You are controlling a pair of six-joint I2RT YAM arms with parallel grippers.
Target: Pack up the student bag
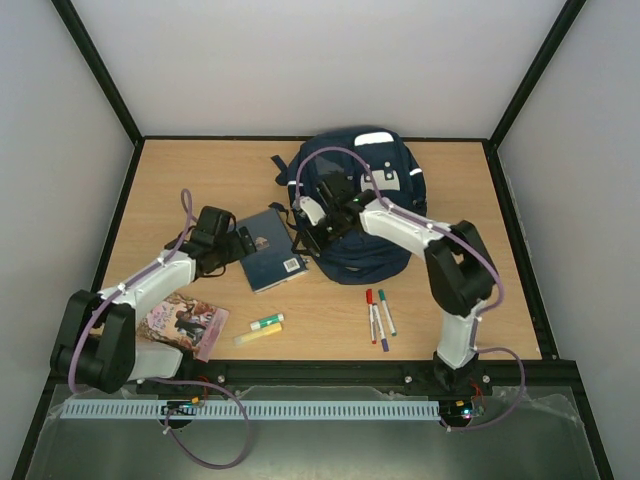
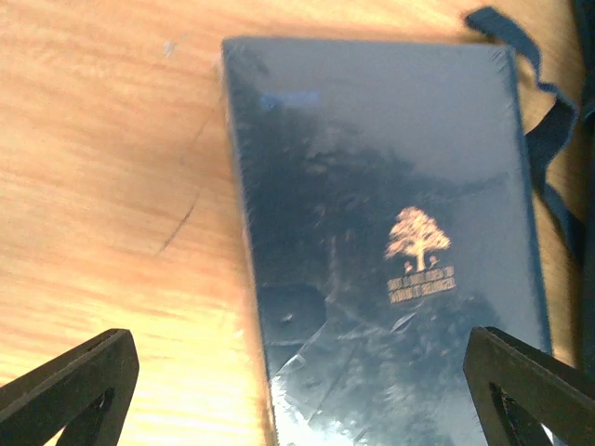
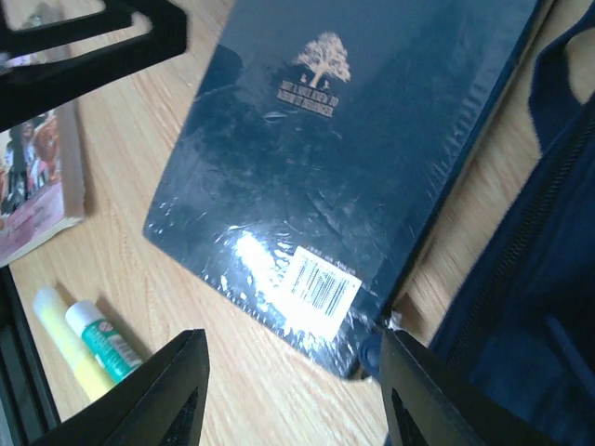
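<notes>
A dark blue book (image 1: 268, 262) with a white barcode and a printed tree lies flat on the table, against or very near the left side of the navy backpack (image 1: 365, 245). Over the book's left side, my left gripper (image 1: 238, 250) is open; its view shows the cover (image 2: 372, 158) beyond the spread fingers. The right gripper (image 1: 303, 240) hangs at the book's right edge, beside the bag. In the right wrist view its fingers (image 3: 186, 381) stand part-way apart near the barcode corner (image 3: 321, 293); whether anything thin is between them cannot be told.
A pink picture-covered book (image 1: 180, 322) lies front left. A green-and-white glue stick (image 1: 266, 322) and a yellow stick (image 1: 257, 335) lie at the front middle, several markers (image 1: 380, 318) right of them. A bag strap (image 2: 548, 121) lies beside the book. Back left is clear.
</notes>
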